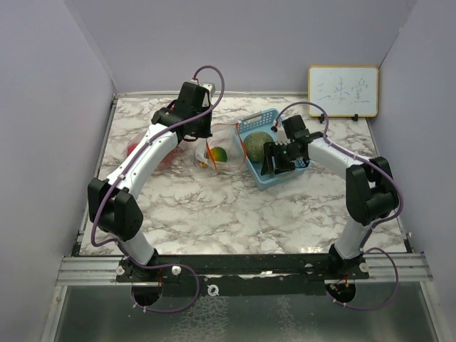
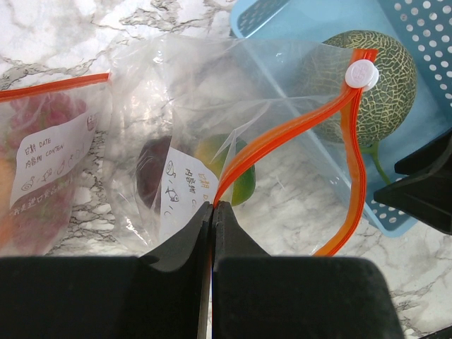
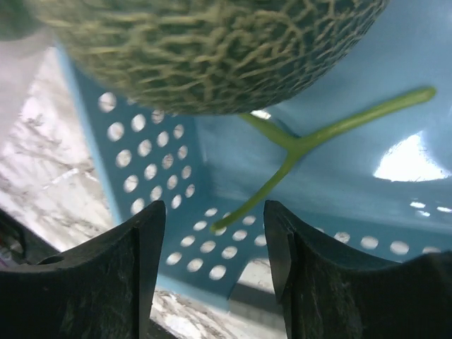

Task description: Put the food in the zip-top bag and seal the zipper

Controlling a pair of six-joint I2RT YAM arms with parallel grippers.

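The open zip top bag (image 2: 162,78) with orange zipper holds a dark item (image 2: 153,166) and a green-yellow fruit (image 1: 218,154). My left gripper is shut on the bag's zipper edge. My right gripper stands open, lowered into the blue basket, above a green branched stem (image 3: 332,131), beside the melon (image 2: 385,92).
A filled bag with red zipper (image 2: 42,162) lies left of the open bag. A whiteboard (image 1: 343,91) stands at the back right. The front of the marble table is clear.
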